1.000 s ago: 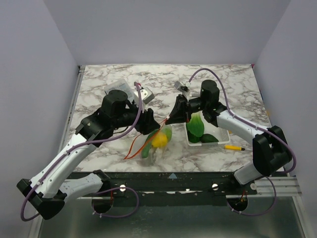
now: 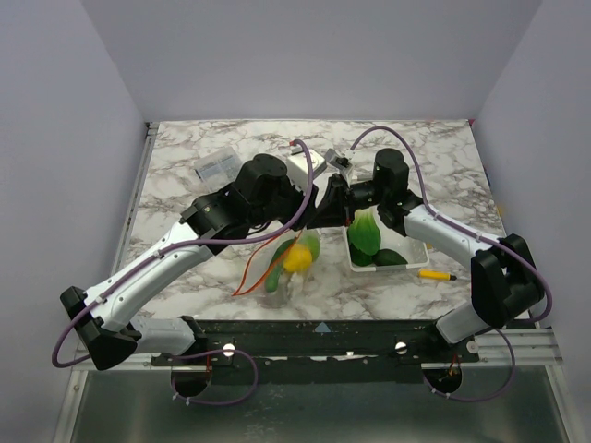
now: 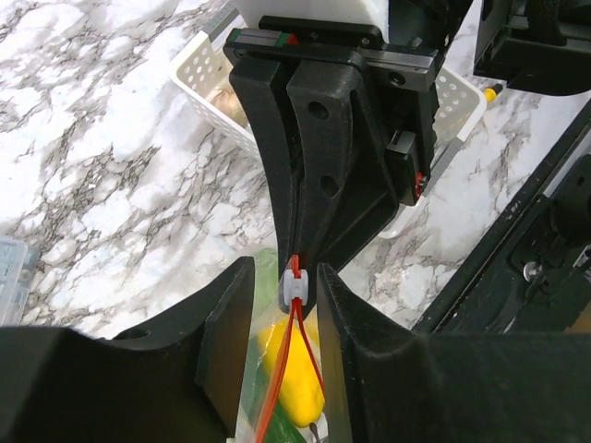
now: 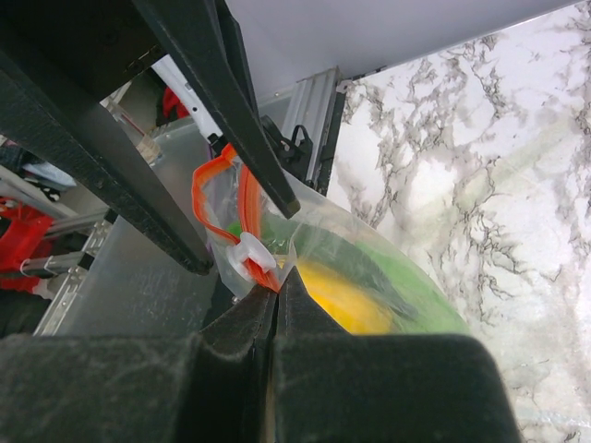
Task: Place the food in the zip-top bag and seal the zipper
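Observation:
A clear zip bag [image 2: 288, 277] with a red zip edge holds yellow and green food [image 3: 291, 369]. My right gripper is shut on the bag's zipper end at its white slider [image 4: 251, 251]. My left gripper is part open around that same zipper end, its fingertips either side of the slider in the left wrist view and just beyond my right gripper's tips in the right wrist view.
A white basket [image 2: 417, 258] with green vegetables stands right of the bag, a yellow marker [image 2: 434, 275] in front of it. A clear container [image 2: 219, 164] lies at the back left.
My left arm has moved right and toward the back, bringing its gripper up to the zipper end beside my right gripper. The right arm and bag look nearly unmoved.

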